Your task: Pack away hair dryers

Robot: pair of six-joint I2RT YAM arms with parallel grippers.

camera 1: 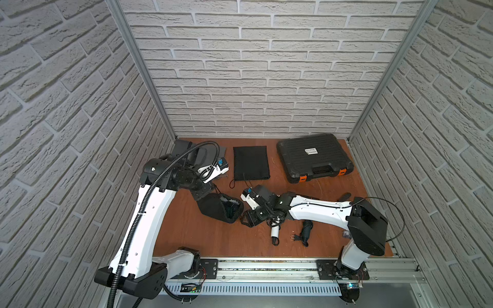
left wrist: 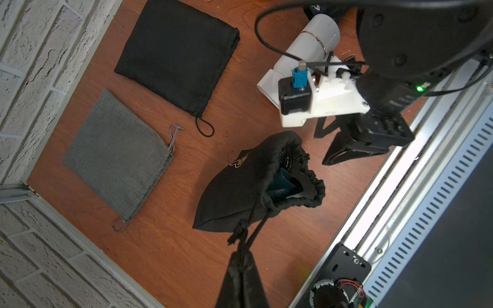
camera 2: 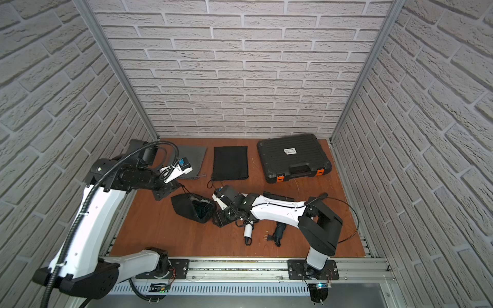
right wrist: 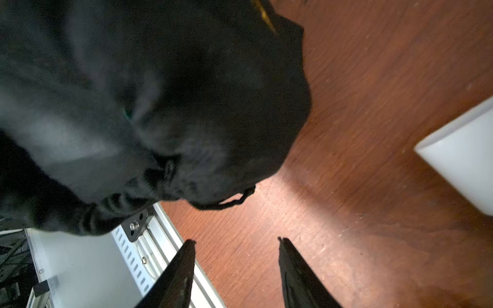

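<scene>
A black drawstring bag (left wrist: 231, 195) lies left of centre with its mouth open and something dark teal inside. Above it, my left gripper is shut on the bag's cord. My right gripper stands open just beside the bag's mouth, nothing between its fingers. A white hair dryer (left wrist: 313, 38) lies near the right gripper, partly hidden by that arm, with its handle (camera 1: 274, 233) toward the front and a dark one (camera 1: 306, 231) to its right.
Flat grey (left wrist: 118, 154) and black (left wrist: 174, 56) bags lie at the back. A large black case (camera 1: 313, 154) fills the back right. The front left table is clear.
</scene>
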